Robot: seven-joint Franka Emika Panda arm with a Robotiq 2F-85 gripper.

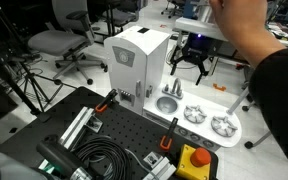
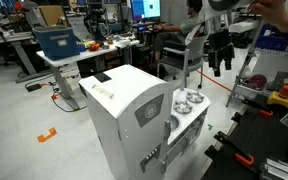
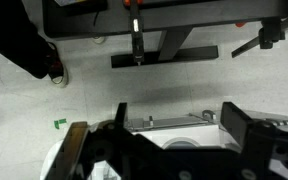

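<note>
My gripper hangs high above the floor between the white toy kitchen and the black table, with its black fingers spread apart and nothing between them. In the wrist view the gripper is open over the pale floor, and part of the white counter shows below. The toy kitchen's counter carries a round metal sink and two silver burners, one being the right burner. A tall white cabinet stands at its left end; exterior view 2 shows this cabinet from its side, hiding part of the counter.
A person's hand and dark sleeve fill the upper right of exterior view 1. On the black table are a coiled cable, orange-handled clamps and a yellow box with a red button. Chairs and desks stand farther back.
</note>
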